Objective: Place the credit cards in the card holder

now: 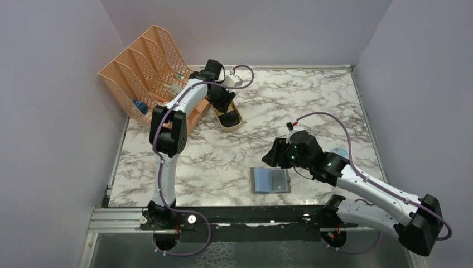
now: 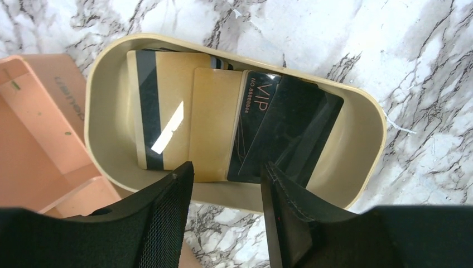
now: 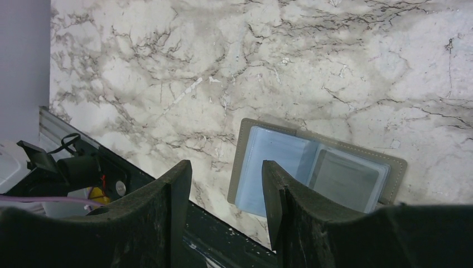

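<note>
Several gold and black cards lie overlapping in a cream oval tray [image 2: 368,151]; a black VIP card [image 2: 284,123] rests at the right of the pile, beside a gold card [image 2: 215,111]. Over the tray's near rim, my left gripper stands part open with a gap between its fingers and nothing held. The card holder [image 3: 279,162] lies spread flat on the table, a blue pocket on one half and a clear grey pocket on the other; no card shows in it. Just above it my right gripper is open and empty.
An orange file rack [image 1: 139,70] leans at the back left, its compartments right against the tray. A light-blue round thing [image 1: 339,151] sits behind the right arm. Bare marble [image 1: 301,95] fills the middle and back right.
</note>
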